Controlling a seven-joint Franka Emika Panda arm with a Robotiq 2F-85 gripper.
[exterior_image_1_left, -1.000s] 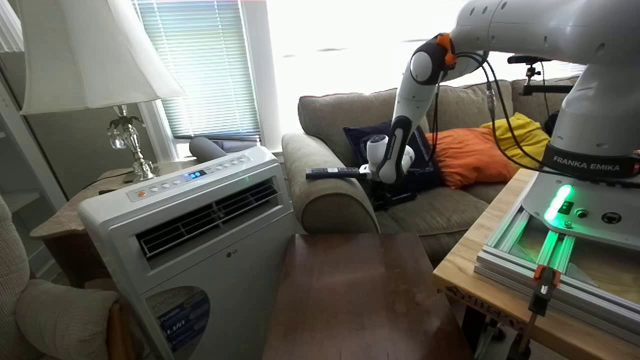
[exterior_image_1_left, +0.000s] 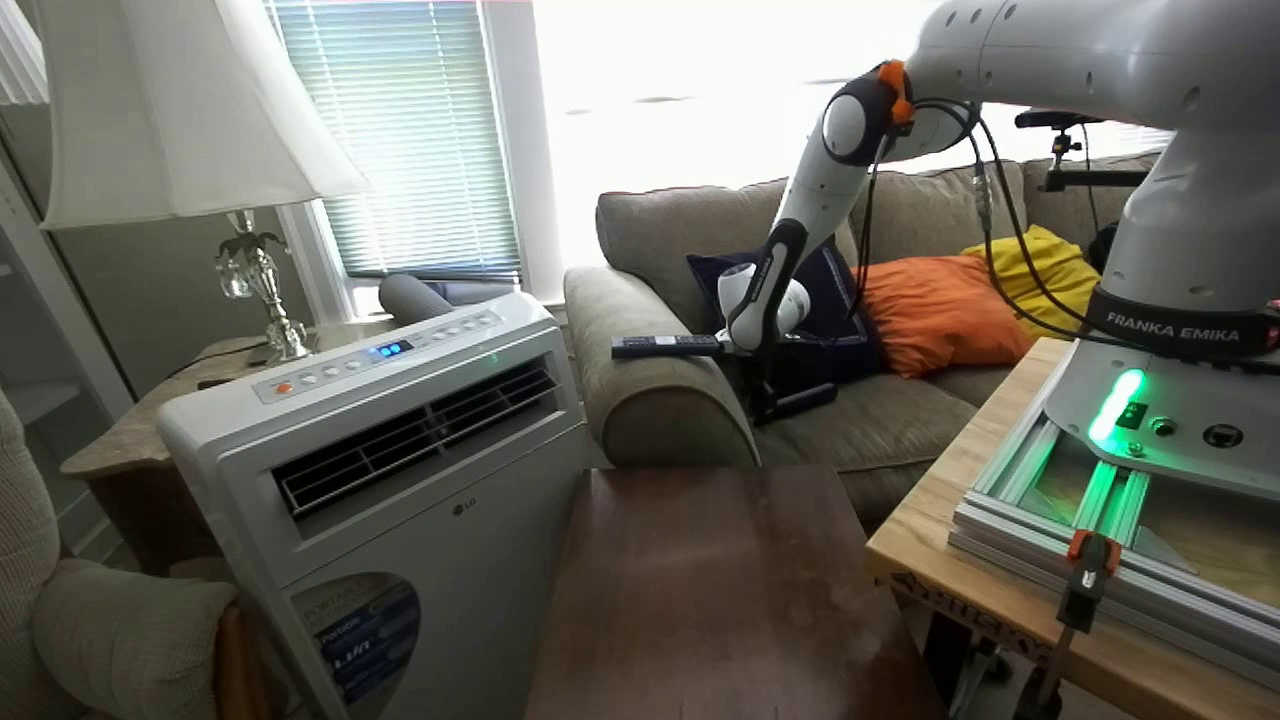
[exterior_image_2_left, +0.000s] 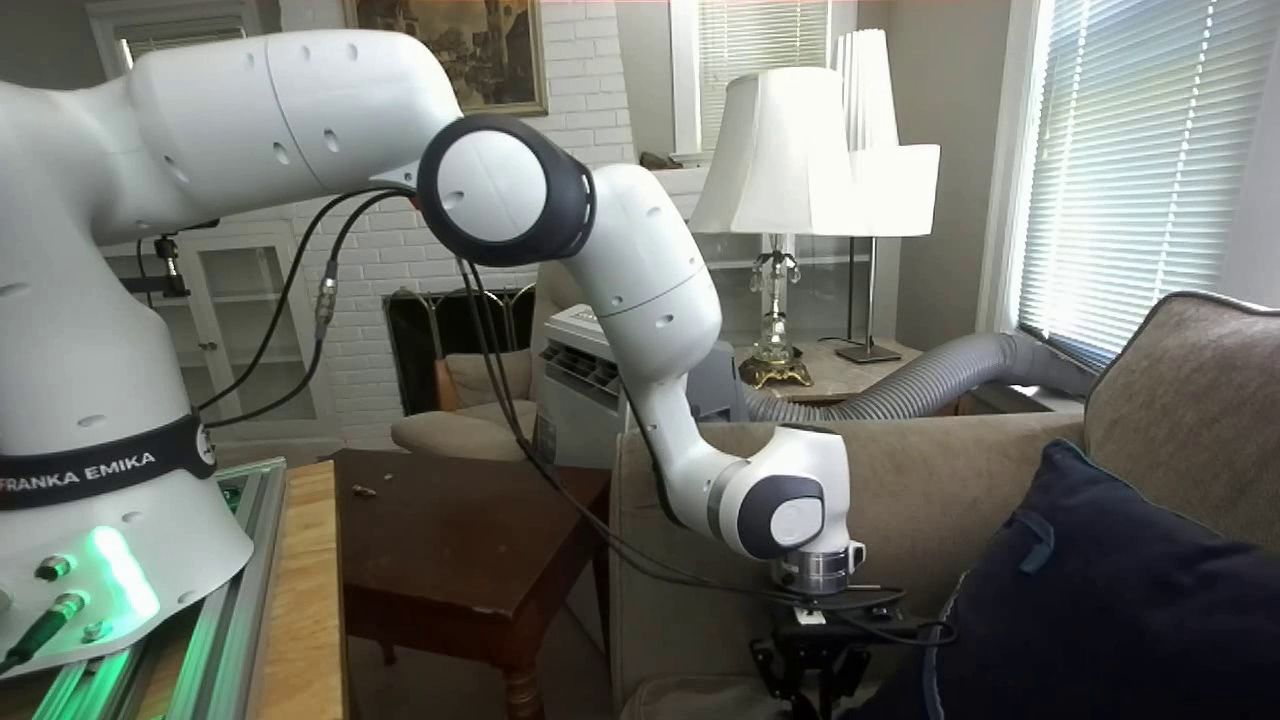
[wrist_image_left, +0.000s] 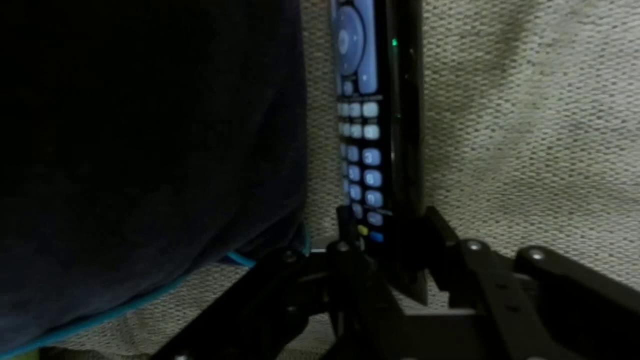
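A black remote (wrist_image_left: 372, 150) with pale blue buttons runs up the middle of the wrist view, its lower end between the fingers of my gripper, which is shut on it. In exterior view 1 this remote (exterior_image_1_left: 804, 401) shows as a dark bar over the sofa seat; whether it still touches the cushion I cannot tell. A second dark remote (exterior_image_1_left: 663, 346) lies across the top of the sofa arm. From exterior view 2, my gripper (exterior_image_2_left: 821, 702) points down beside the sofa arm, its tips near the frame's lower edge and the held remote not discernible.
A navy pillow (wrist_image_left: 180, 150) lies close beside the held remote. Orange (exterior_image_1_left: 942, 314) and yellow (exterior_image_1_left: 1034, 282) pillows sit farther along the sofa. The padded sofa arm (exterior_image_1_left: 666, 414) rises beside the gripper. A brown wooden table (exterior_image_1_left: 720, 588) has a mostly clear top.
In exterior view 1 my wrist has moved up and a little left. The remote at the gripper now shows more of its length and slants slightly; the one on the sofa arm has stayed put.
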